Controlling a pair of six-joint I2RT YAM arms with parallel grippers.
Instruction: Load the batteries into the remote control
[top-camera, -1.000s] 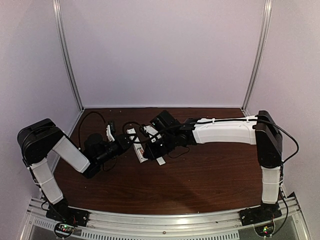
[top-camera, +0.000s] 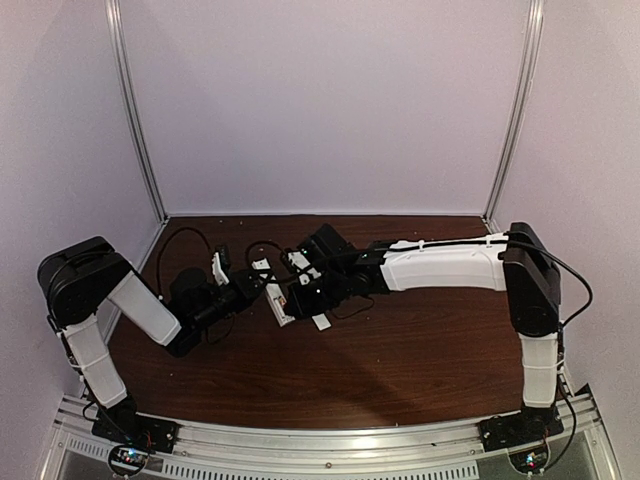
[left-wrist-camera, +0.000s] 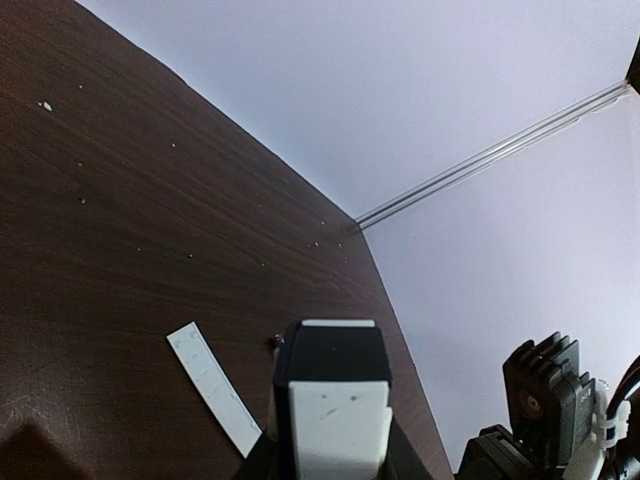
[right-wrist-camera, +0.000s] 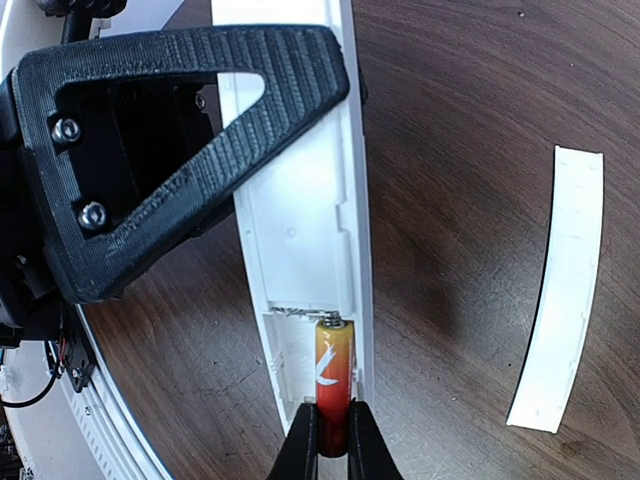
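Observation:
In the right wrist view the white remote control (right-wrist-camera: 300, 230) is held up with its battery compartment (right-wrist-camera: 285, 355) facing the camera. My left gripper is shut on the remote's body. One red and orange battery (right-wrist-camera: 335, 375) lies along the compartment's right side, its upper end against a spring. My right gripper is shut on the battery's lower end. Beside the battery, the left slot shows empty. In the left wrist view the remote (left-wrist-camera: 338, 425) points toward the camera. The top view shows both grippers meeting over the remote (top-camera: 277, 302).
A white strip, likely the battery cover (right-wrist-camera: 560, 290), lies flat on the table to the right of the remote. The dark table (top-camera: 400, 360) is clear in front of the arms. Cables droop around both wrists.
The right arm has shifted very slightly at its elbow and wrist. The left arm and the remote look almost still.

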